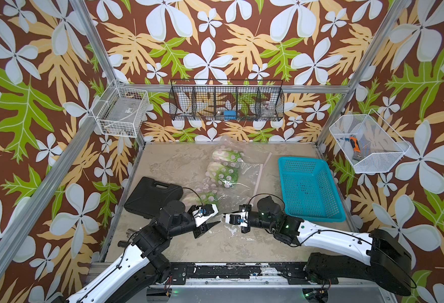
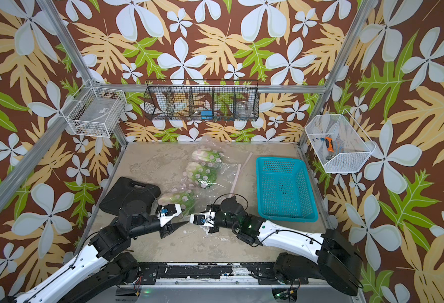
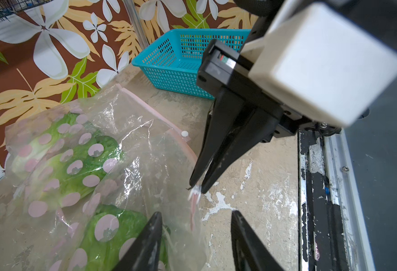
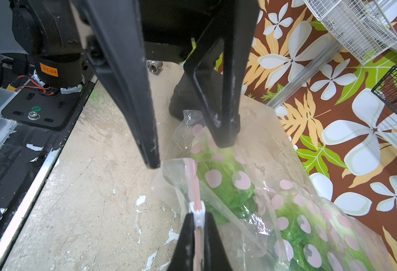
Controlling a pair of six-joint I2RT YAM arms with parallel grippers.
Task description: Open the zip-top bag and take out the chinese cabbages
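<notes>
The clear zip top bag (image 1: 252, 174), dotted with pale circles, lies on the table with three chinese cabbages inside: one at the back (image 1: 225, 155), one in the middle (image 1: 223, 173) and one near my left arm (image 1: 209, 198). Its pink zip strip (image 4: 192, 183) runs along the edge facing my right arm. On the bag's near corner my right gripper is shut on the white zip slider (image 4: 197, 211). My left gripper stands open beside it, its fingers (image 4: 227, 113) above the bag corner with nothing held between them.
An empty teal basket (image 1: 344, 214) stands on the right. A black case (image 1: 151, 196) lies at the left, close to my left arm. Wire baskets hang on the walls, one (image 1: 378, 164) holding an orange tool. Bare table lies in front of the bag.
</notes>
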